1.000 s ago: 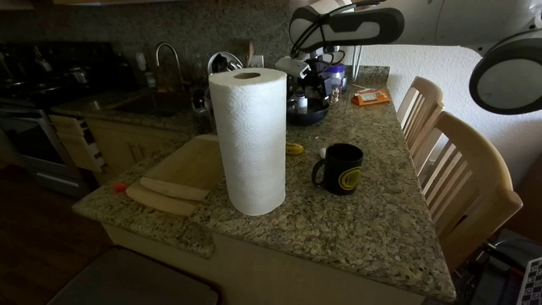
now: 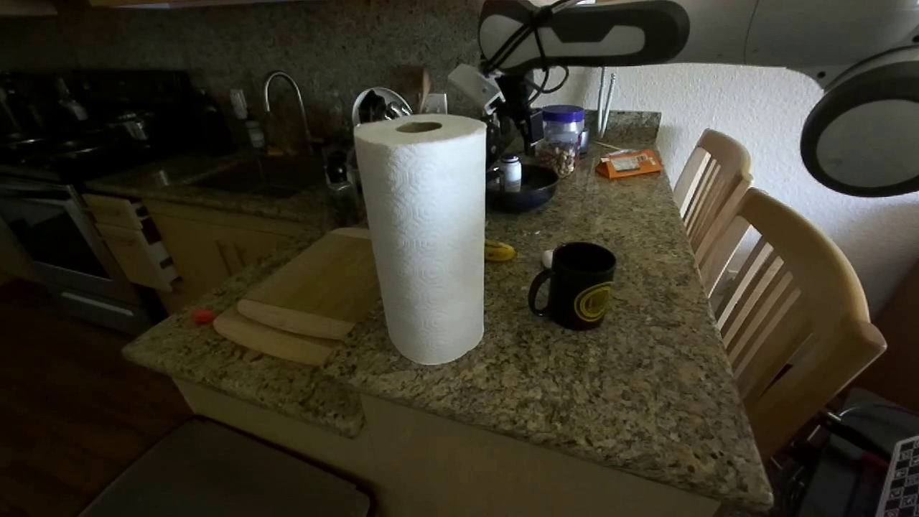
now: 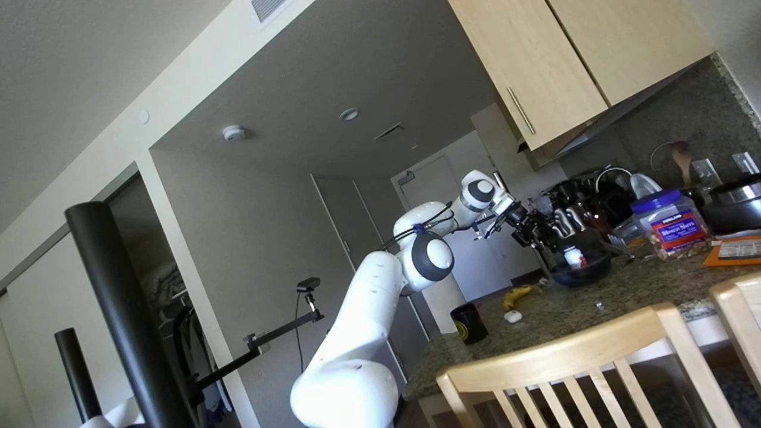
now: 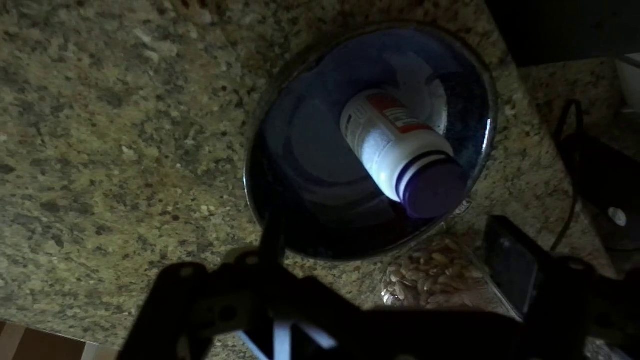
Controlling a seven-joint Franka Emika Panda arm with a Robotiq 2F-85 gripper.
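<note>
A white bottle (image 4: 390, 141) with a purple cap and a red-marked label rests in a dark bowl (image 4: 318, 234), its cap toward the bowl's rim. In exterior view 1 the same bottle (image 2: 510, 175) shows inside the bowl (image 2: 525, 199) at the back of the counter. My gripper is open, its fingers (image 4: 510, 264) wide apart with nothing between them. It hangs above the bowl's area, clear of the bottle. Exterior view 2 shows the bottle (image 3: 574, 257) below and to the right of the gripper.
A nut jar (image 2: 561, 133) with a purple lid stands close behind the bowl. An orange packet (image 2: 629, 164) lies to its right. Nearer are a black mug (image 2: 582, 286), a banana (image 2: 499, 250) and a tall paper towel roll (image 2: 426, 250). Chairs (image 2: 775, 284) line the right edge.
The gripper has risen and shifted somewhat left in exterior view 1, uncovering more of the nut jar. The bottle and bowl look unmoved.
</note>
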